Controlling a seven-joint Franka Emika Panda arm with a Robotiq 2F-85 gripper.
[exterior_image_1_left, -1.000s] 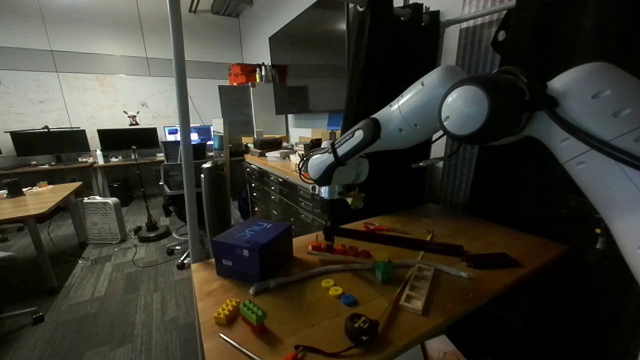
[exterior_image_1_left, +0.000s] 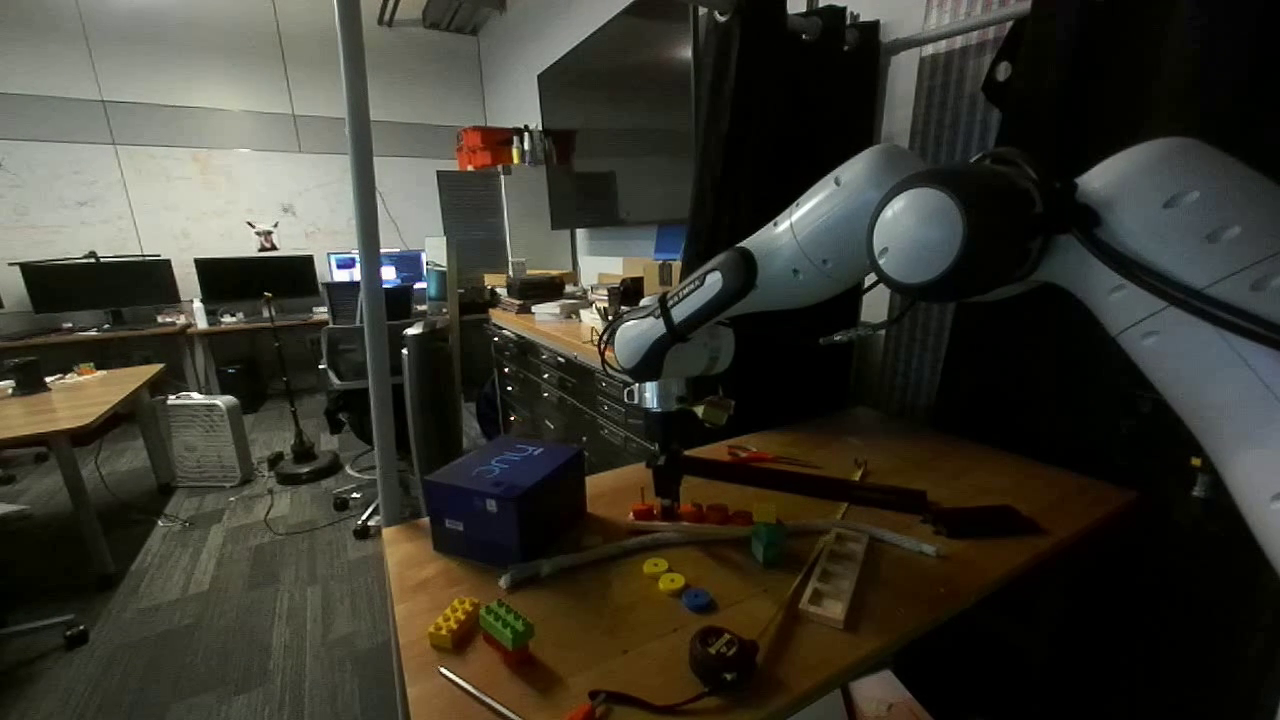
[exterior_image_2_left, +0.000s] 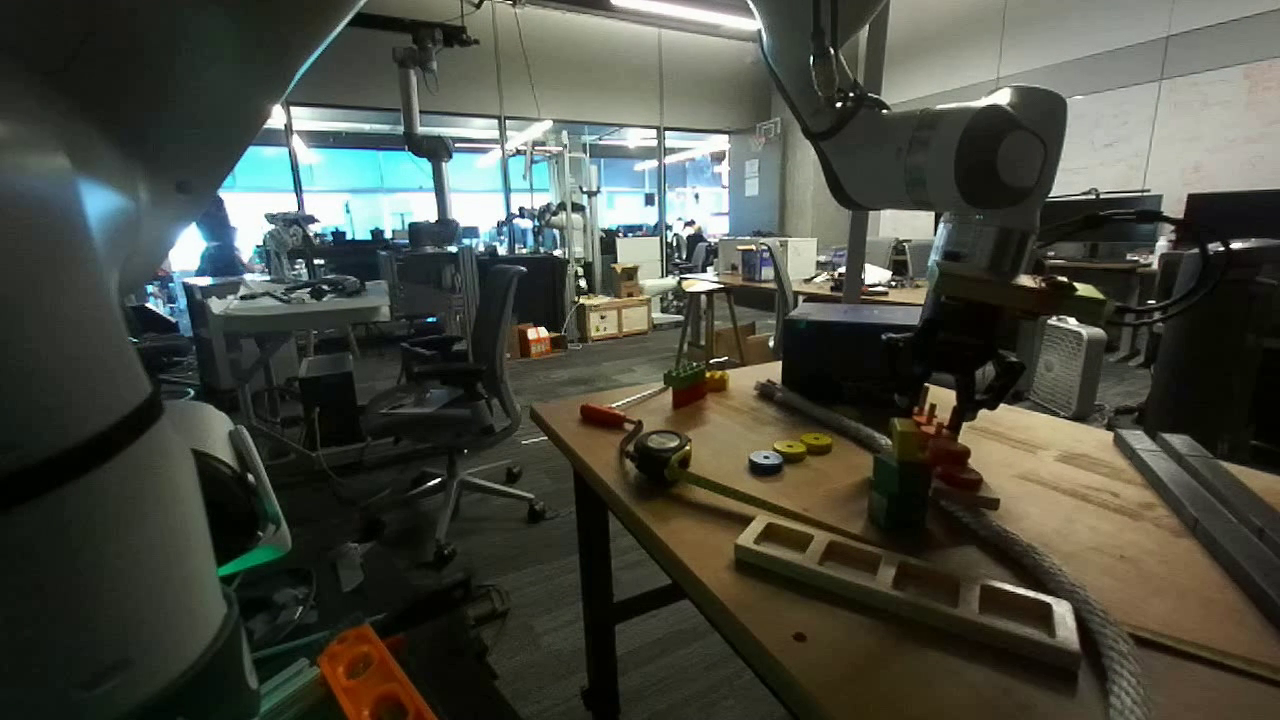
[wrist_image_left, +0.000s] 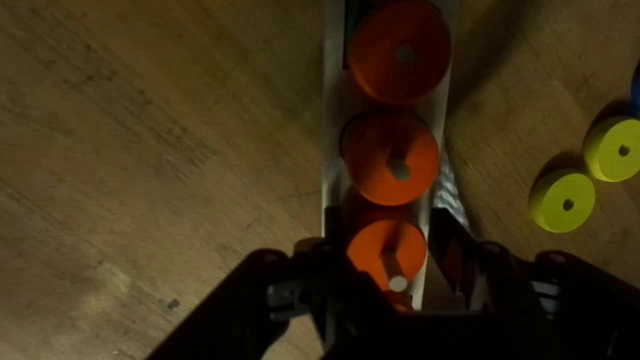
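A narrow wooden peg rack (wrist_image_left: 331, 174) carrying several red-orange discs (wrist_image_left: 375, 162) runs beneath my gripper in the wrist view. The gripper's dark fingers stand apart, one on each side of the rack around a disc (wrist_image_left: 369, 249) whose peg sticks up. Dim light hides whether they touch the disc or the rack. From the first exterior side, my gripper (exterior_image_1_left: 666, 494) points down at the row of discs (exterior_image_1_left: 716, 514). The second exterior view shows the gripper (exterior_image_2_left: 938, 396) low over the discs (exterior_image_2_left: 956, 475).
Close to the rack lie a grey rope (exterior_image_1_left: 600, 558) and green blocks (exterior_image_1_left: 768, 546). Yellow discs (exterior_image_1_left: 671, 583), a blue disc (exterior_image_1_left: 697, 599), a tape measure (exterior_image_1_left: 722, 656) and a wooden tray (exterior_image_1_left: 806, 600) are nearer the front. The blue box (exterior_image_1_left: 504, 504) stands at left.
The rack with its discs has shifted right and forward, up against the rope and near the green blocks. My gripper has moved slightly the same way and lower.
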